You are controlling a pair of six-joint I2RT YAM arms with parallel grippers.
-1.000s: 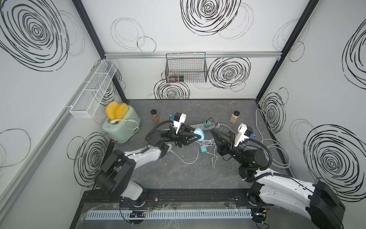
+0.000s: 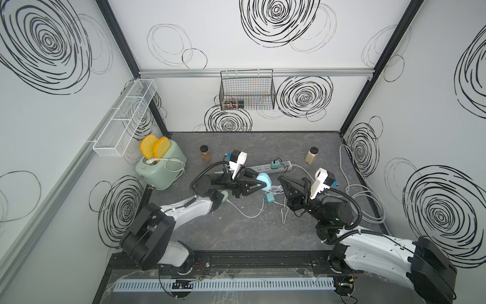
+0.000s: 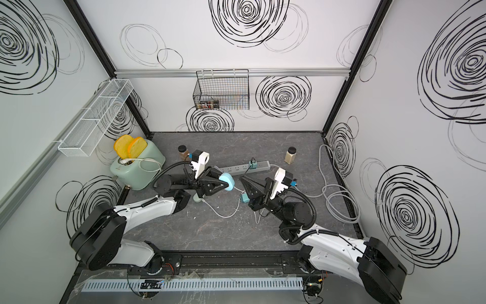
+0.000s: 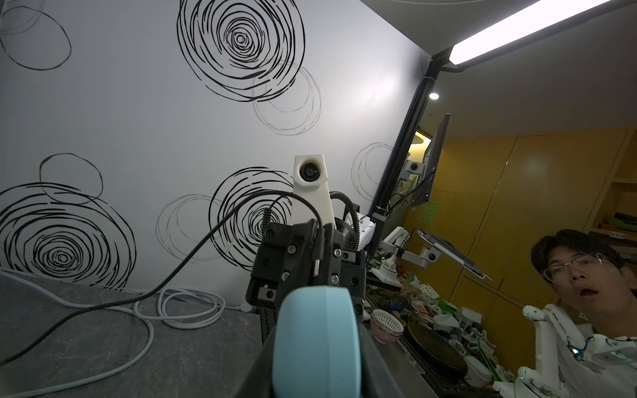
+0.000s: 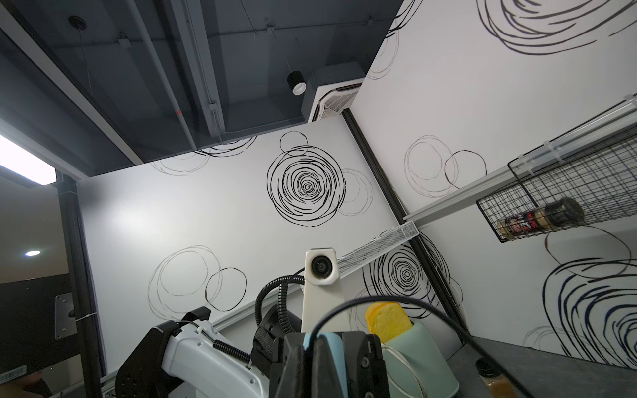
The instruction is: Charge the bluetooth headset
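A light blue rounded headset case [image 2: 263, 181] is held in the air over the middle of the table. My left gripper is shut on it, one finger on either side, in the left wrist view. Facing it from the right, my right gripper [image 2: 282, 177] is shut on a thin black cable [image 5: 398, 299], which loops away from its fingertips. A short gap separates the case from the right fingertips in the top views. The cable's plug tip and the case's port cannot be made out. A white power strip [image 2: 261, 168] lies behind, bearing a teal charger [image 2: 275, 164].
Another teal charger [image 2: 270, 198] with white cord lies below the grippers. A green toaster [image 2: 163, 167] stands at left; two bottles, brown [image 2: 205, 154] and pale [image 2: 311, 155], stand toward the back. White cable [image 2: 367, 205] coils at right. The front table is mostly clear.
My left gripper has shifted slightly with the case. The right gripper has barely moved, and both stay shut.
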